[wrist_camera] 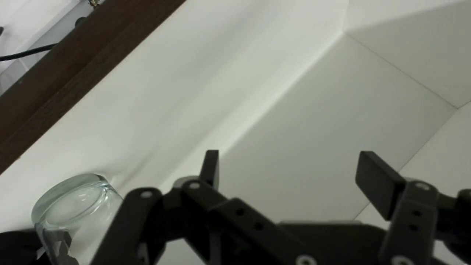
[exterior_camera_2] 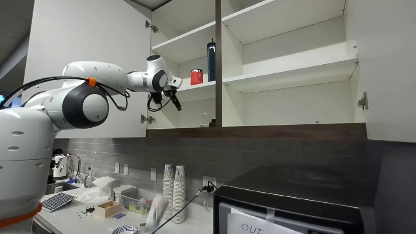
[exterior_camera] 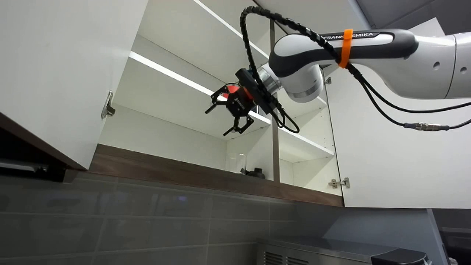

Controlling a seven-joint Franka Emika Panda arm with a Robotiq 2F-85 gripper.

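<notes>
My gripper [exterior_camera: 216, 122] hangs in front of the open cabinet, below its middle shelf. Its fingers stand apart, and the wrist view shows only bare cabinet between the fingertips. In exterior view 2 a blurred, pale, tilted shape, apparently the patterned paper cups [exterior_camera_2: 158, 210], is above the counter, well below the gripper. No paper cups show in exterior view 1 or the wrist view. The lower shelf [wrist_camera: 145, 101] is bare in its middle, with a clear glass [wrist_camera: 75, 207] at one end.
A red tumbler [exterior_camera_2: 197, 77] and a dark tall bottle [exterior_camera_2: 211, 62] stand on the middle shelf. Two tall cup stacks [exterior_camera_2: 179, 195] and a clear bin [exterior_camera_2: 136, 201] crowd the counter. The cabinet's wooden edge [exterior_camera: 190, 163] and divider [exterior_camera_2: 218, 62] border the opening.
</notes>
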